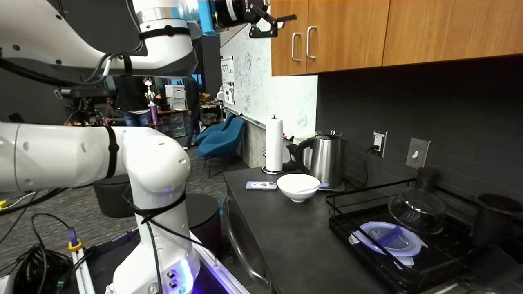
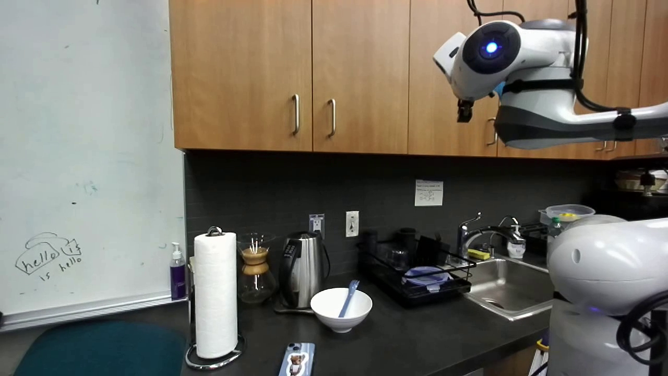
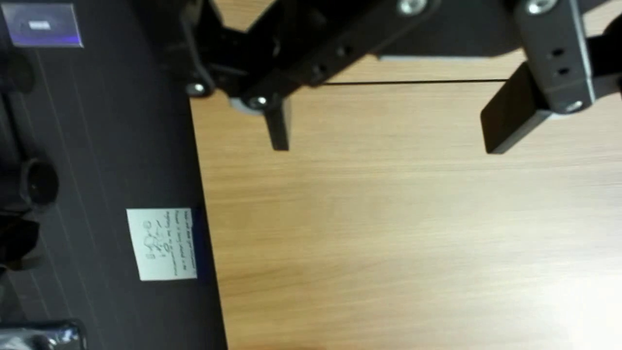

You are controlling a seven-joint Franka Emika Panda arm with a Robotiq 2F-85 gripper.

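My gripper is open, its two black fingers (image 3: 513, 111) wide apart with nothing between them. In the wrist view it faces the wooden cabinet door (image 3: 379, 245). From exterior view 1 the gripper (image 1: 287, 25) shows at the top, well above the counter and left of the cabinet handles. Far below it, a white bowl (image 1: 293, 183) stands upright on the counter with a blue fork (image 2: 348, 297) leaning in it. A blue phone (image 1: 261, 185) lies beside the bowl, and the steel kettle (image 1: 327, 157) stands behind.
A paper towel roll (image 2: 216, 294) and a glass coffee maker (image 2: 255, 275) stand near the kettle. The black dish rack (image 1: 363, 196) holds a lilac lidded container (image 1: 387, 240) and a clear bowl. Beyond the rack is the sink (image 2: 513, 282). Front counter space is clear.
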